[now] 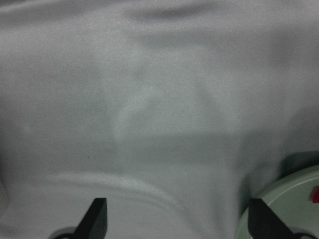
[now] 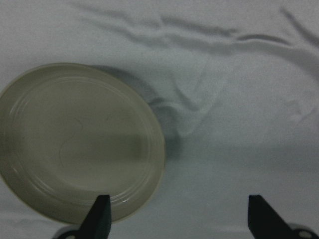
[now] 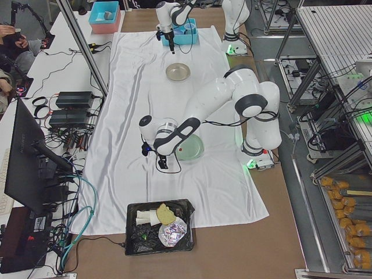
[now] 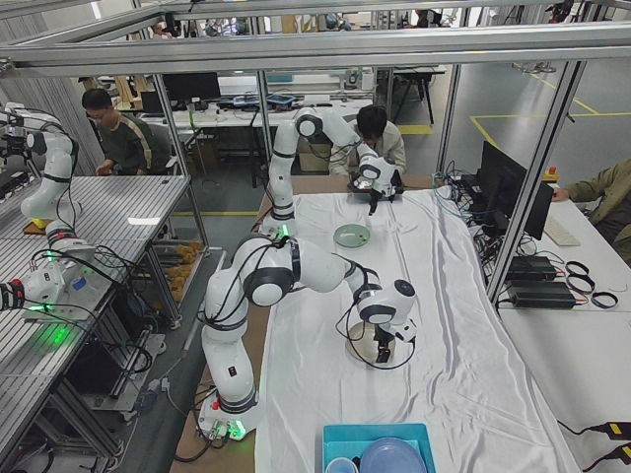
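My left gripper (image 3: 161, 160) hangs open over the white cloth beside a pale green plate (image 3: 189, 150); the left wrist view shows that plate (image 1: 289, 209) at lower right, with a small red piece (image 1: 315, 195) on it. My right gripper (image 4: 383, 347), also open, is above or near a beige plate (image 4: 360, 347), which fills the left of the right wrist view (image 2: 75, 139). Neither gripper has anything visible between its fingers.
A black lined tray (image 3: 133, 229) with foil and other items sits at the left camera's near end. A blue bin (image 4: 335, 443) with dishes stands at the other end. The cloth (image 3: 122, 180) between is mostly clear; monitors and cables line one side.
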